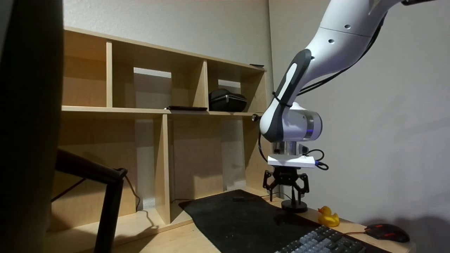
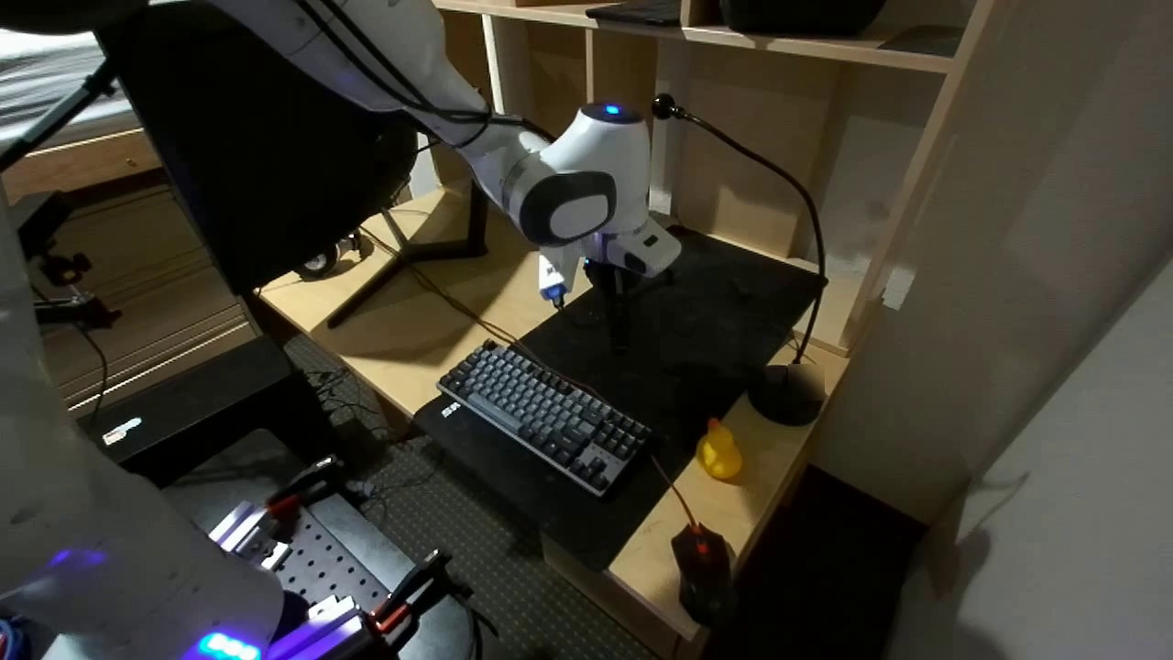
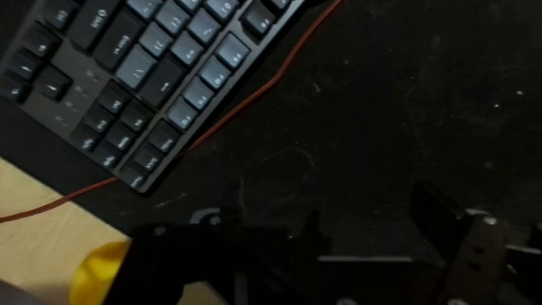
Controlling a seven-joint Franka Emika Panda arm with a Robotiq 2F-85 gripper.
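Note:
My gripper (image 1: pixel 285 194) points down above the desk with its fingers spread and nothing between them. In exterior view 2 a dark finger (image 2: pixel 619 317) hangs over the black mat, mostly merging with it. The yellow rubber duck (image 1: pixel 328 217) stands upright on bare wood, to the right of the gripper in exterior view 1. From exterior view 2, the duck (image 2: pixel 720 452) is seen between the lamp base and the mouse. Only part of the duck (image 3: pixel 97 272) shows at the lower left of the wrist view, partly covered by the dark gripper.
A keyboard (image 2: pixel 546 416) lies on the black mat (image 2: pixel 704 291). Its neighbour is a mouse (image 2: pixel 701 572) with a red cable. A gooseneck lamp (image 2: pixel 787 394) rises near the wall, close to the arm. Wooden shelves (image 1: pixel 198 112) line the back. Much of the mat is clear.

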